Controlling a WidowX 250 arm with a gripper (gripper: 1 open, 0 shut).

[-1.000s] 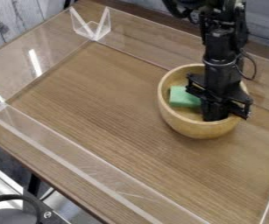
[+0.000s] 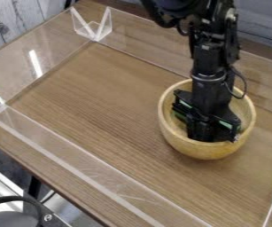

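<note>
My black gripper reaches down from the top of the camera view into a tan round bowl on the right of the table. Its fingers are low inside the bowl, and whether they are open or shut is hard to make out against the dark body. A small patch of a green object shows at the left inside the bowl, mostly hidden behind the gripper.
The wooden table is clear at the middle and left, with clear plastic panels along its edges. A dark cable or arm part sits at the bottom left corner.
The gripper has moved left and a little toward the front within the bowl, covering more of the green object. The bowl has shifted slightly forward.
</note>
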